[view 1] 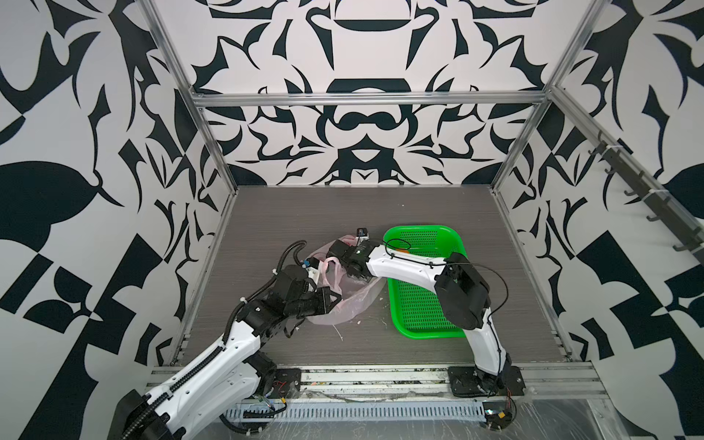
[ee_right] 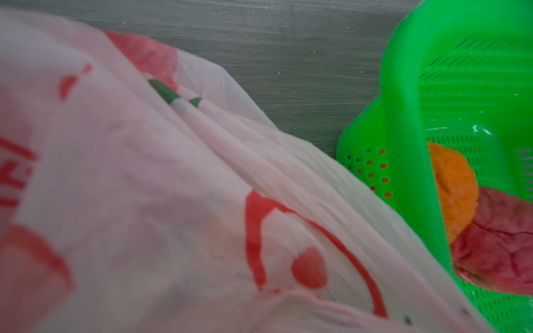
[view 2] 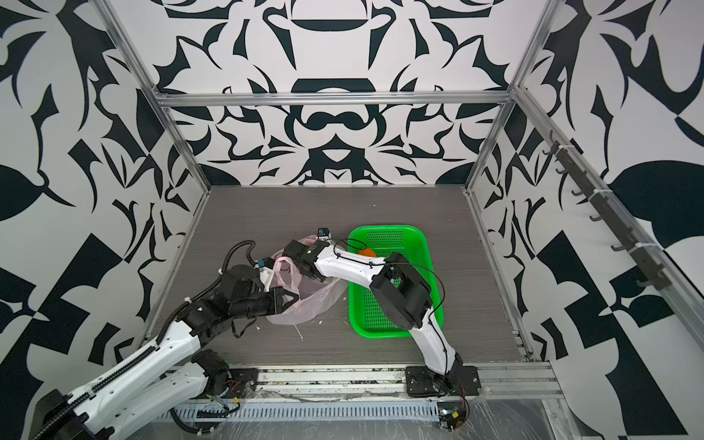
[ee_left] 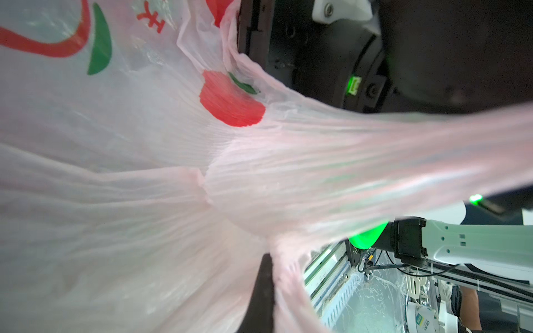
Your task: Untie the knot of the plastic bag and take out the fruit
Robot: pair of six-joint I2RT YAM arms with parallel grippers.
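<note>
The pink-white plastic bag [view 1: 352, 300] with red and green print lies left of the green basket. My left gripper [view 1: 331, 297] is at the bag's front left, shut, with a stretched band of bag film at it in the left wrist view. My right gripper [view 1: 336, 256] reaches down into the bag's rear opening; its fingers are hidden, and the right wrist view shows bag film close up. An orange fruit piece [ee_right: 452, 188] and a dark pink one [ee_right: 494, 244] lie in the basket.
The green basket [view 1: 414, 330] stands at the right, partly under my right arm. The grey-brown table [view 1: 293, 212] is clear behind the bag and basket. Patterned walls enclose it on the left, back and right.
</note>
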